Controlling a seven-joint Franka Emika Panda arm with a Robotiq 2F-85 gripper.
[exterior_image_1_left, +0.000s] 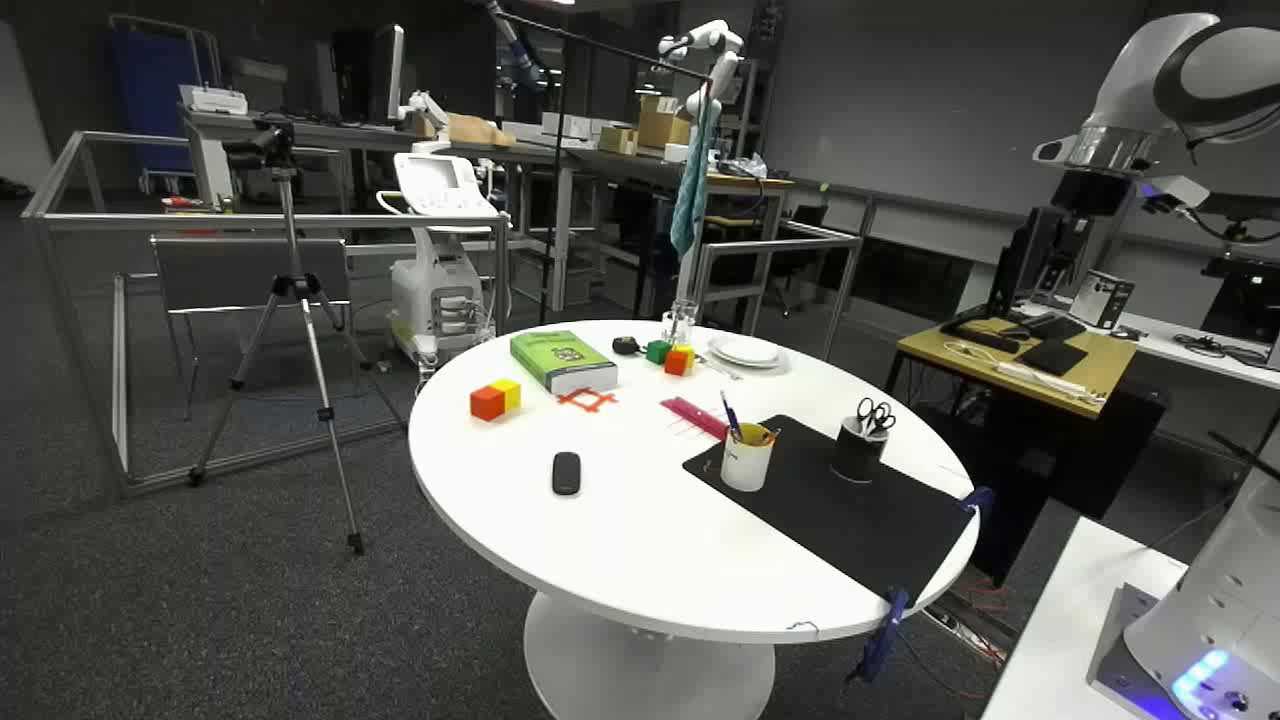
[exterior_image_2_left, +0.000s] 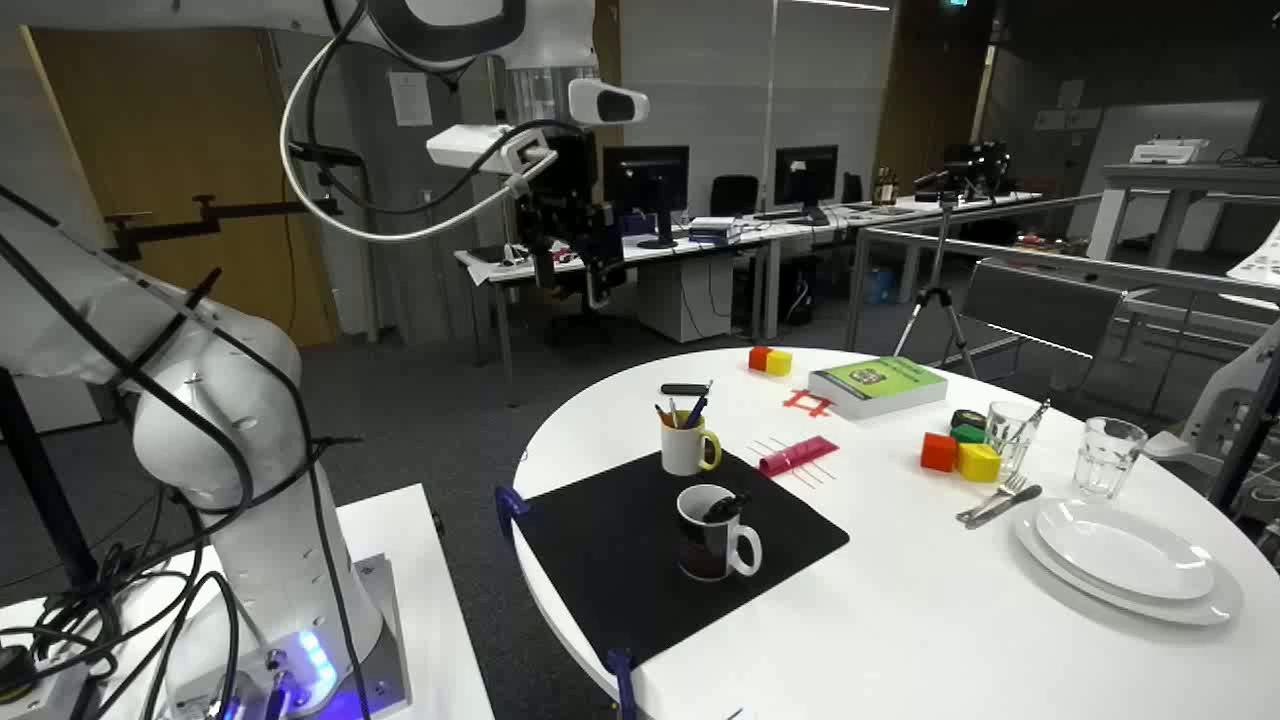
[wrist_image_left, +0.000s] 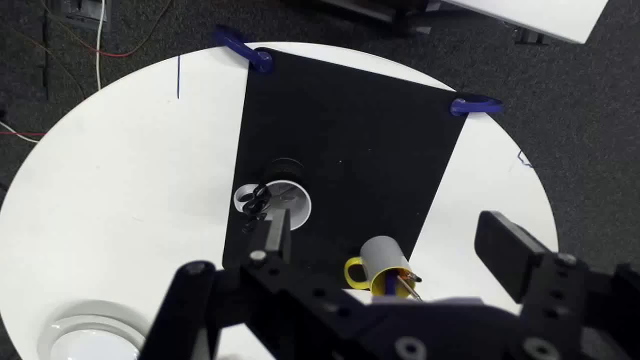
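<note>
High above the round white table (exterior_image_2_left: 960, 624), my gripper hangs open with nothing between its fingers. In exterior view 2 the gripper (exterior_image_2_left: 569, 282) is left of the table's objects. On the black mat (wrist_image_left: 336, 138) stand two mugs. The black mug (exterior_image_2_left: 699, 546) holds black scissors (exterior_image_2_left: 727, 506); its handle faces the plates' side. Pens stick out of the white-and-yellow mug (exterior_image_2_left: 685, 446). Looking down in the wrist view, I see the black mug (wrist_image_left: 294, 203) near the left finger and the yellow-handled mug (wrist_image_left: 382, 259) between the fingers, far below.
A green book (exterior_image_2_left: 878, 382), red and yellow blocks (exterior_image_2_left: 769, 360), a pink item (exterior_image_2_left: 797, 456), a dark oblong object (exterior_image_1_left: 565, 473), more blocks (exterior_image_2_left: 939, 452), glasses (exterior_image_2_left: 1107, 458), cutlery (exterior_image_2_left: 1003, 502) and stacked plates (exterior_image_2_left: 1125, 547) share the table. Blue clamps (wrist_image_left: 475, 105) grip its edge.
</note>
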